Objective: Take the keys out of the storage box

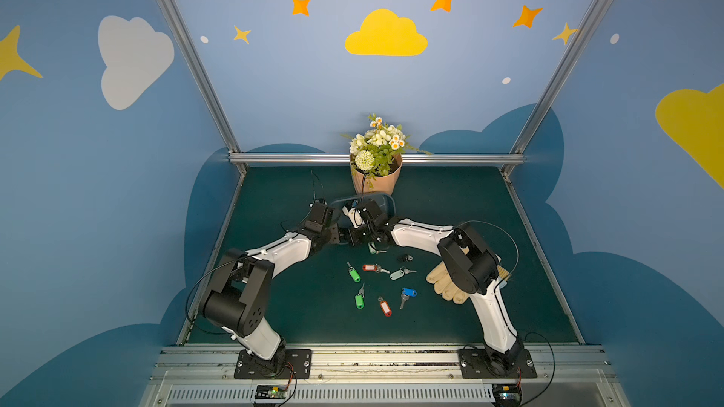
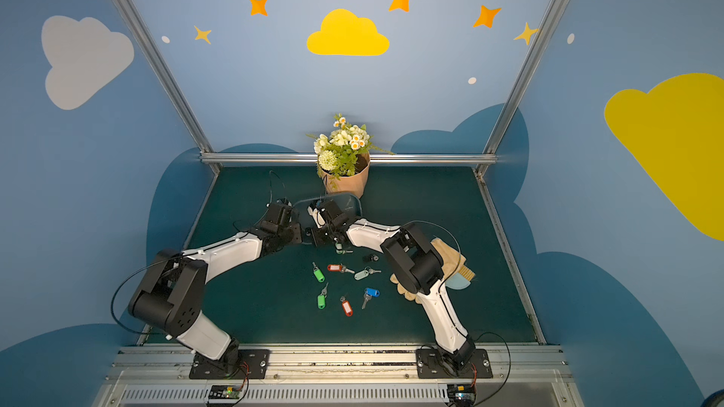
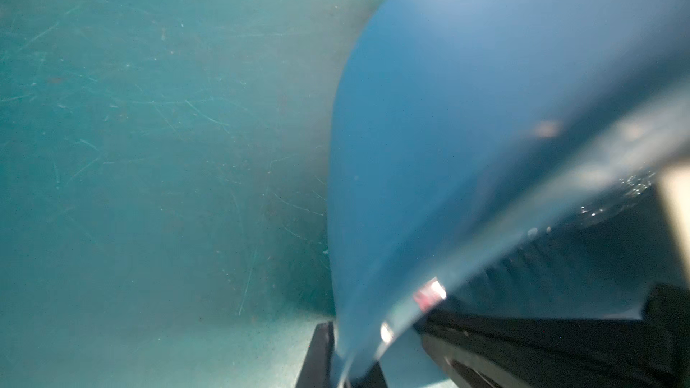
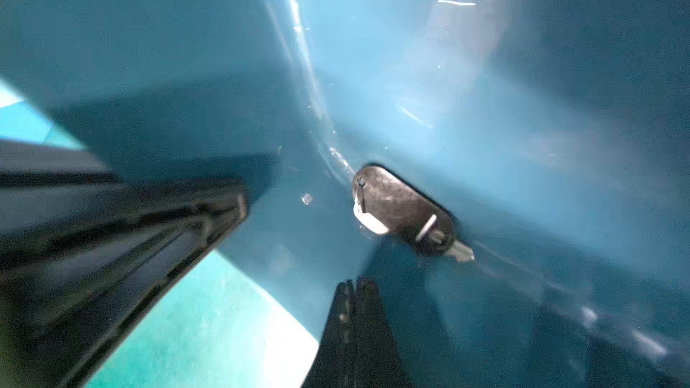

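The storage box [image 3: 417, 115] is blue, standing in front of the flowerpot. My left gripper is shut on its rim, one finger on each side of the wall. Inside the box, a black key fob [image 4: 406, 212] with a short metal key tip lies against the base of the wall. My right gripper reaches into the box, its fingertips together with nothing between them. The fob rests just beyond those tips, apart from them. Both top views have the box interior largely hidden by the arms.
Several tagged keys lie loose before the box, among them a green tag [image 1: 354, 274], a blue tag [image 1: 408, 292] and a red tag [image 1: 385, 307]. A beige glove [image 1: 446, 286] and a brush [image 2: 461, 277] lie at the right. Behind stands a flowerpot [image 1: 377, 178].
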